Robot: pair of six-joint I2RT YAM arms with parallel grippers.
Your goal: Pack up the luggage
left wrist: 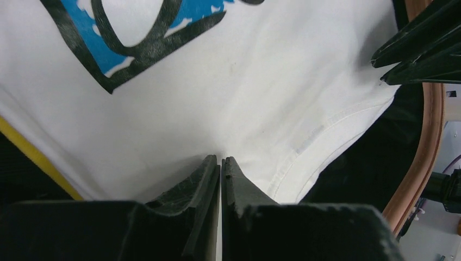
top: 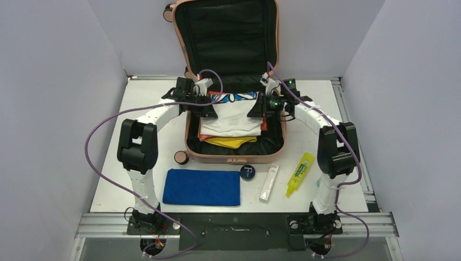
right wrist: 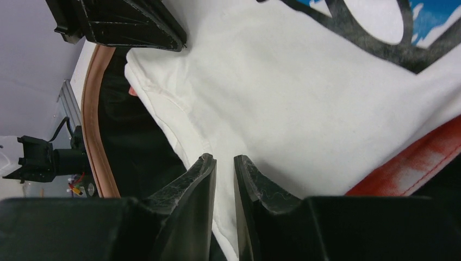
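An open suitcase (top: 234, 159) holds a folded white shirt (top: 231, 119) with a blue print, over red and yellow (top: 228, 142) clothing. Both grippers are lowered onto the white shirt at opposite sides. My left gripper has its fingertips together on the fabric; whether cloth is between them is hard to see. My right gripper is part open, a narrow gap between its fingertips, over the shirt's edge.
In front of the suitcase lie a blue folded cloth (top: 201, 187), a round dark tin (top: 247, 172), a white tube (top: 269, 182) and a yellow tube (top: 300, 173). A small round jar (top: 181, 158) sits at the left.
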